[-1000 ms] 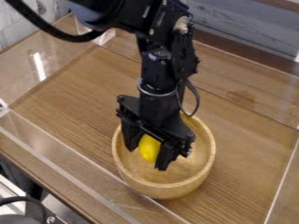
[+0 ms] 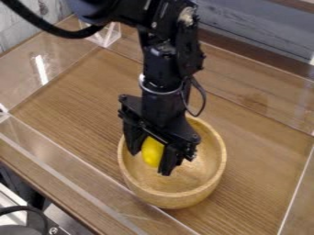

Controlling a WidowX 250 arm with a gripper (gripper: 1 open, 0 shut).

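My black gripper (image 2: 152,154) is lowered into a tan wooden bowl (image 2: 174,190) near the front middle. A yellow object (image 2: 152,151) sits between the fingers, partly hidden by them. From this view I cannot tell whether the fingers are closed on it or only around it.
The wooden tabletop (image 2: 72,101) is clear to the left and right of the bowl. Clear plastic edging runs along the left side. Dark cables show at the top left and bottom left, and a pale wall stands at the back right.
The gripper has shifted slightly to the left over the bowl, with the yellow object showing a little further left between its fingers.
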